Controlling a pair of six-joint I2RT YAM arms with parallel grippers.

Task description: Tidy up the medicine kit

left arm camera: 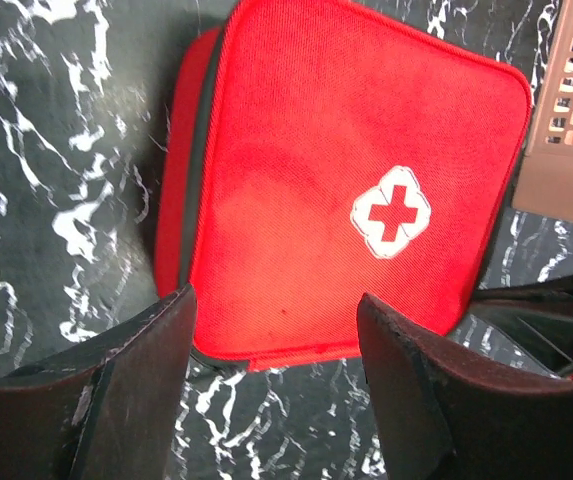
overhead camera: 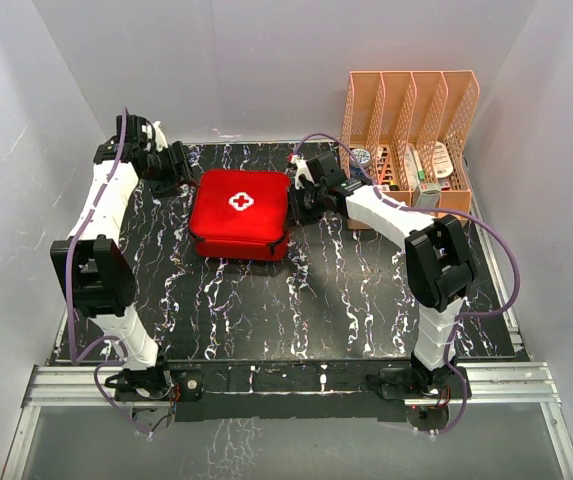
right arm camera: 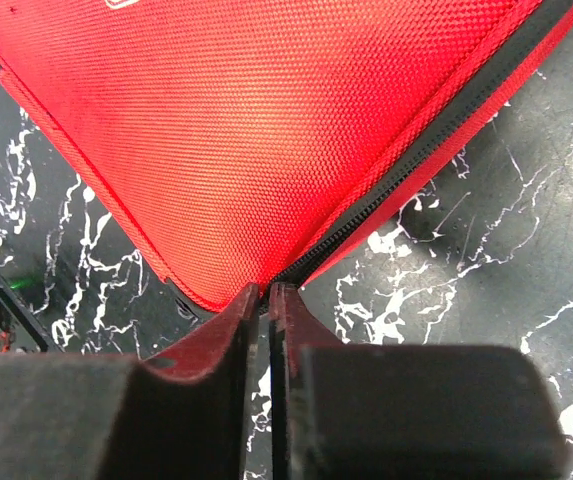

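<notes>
The red medicine kit bag [overhead camera: 240, 212], with a white cross patch [left arm camera: 392, 212], lies closed on the dark marble table. My left gripper [overhead camera: 182, 172] is just off the bag's left side; in the left wrist view its fingers stand wide apart above the bag, nothing between them. My right gripper [overhead camera: 296, 200] is at the bag's right side. In the right wrist view its fingertips lie close together at the bag's corner on the black zipper [right arm camera: 386, 200]; whether they grip anything is unclear.
An orange divided organizer [overhead camera: 411, 110] stands at the back right, holding boxes and small supplies. The table's front half [overhead camera: 266, 320] is clear; grey walls bound the back and sides.
</notes>
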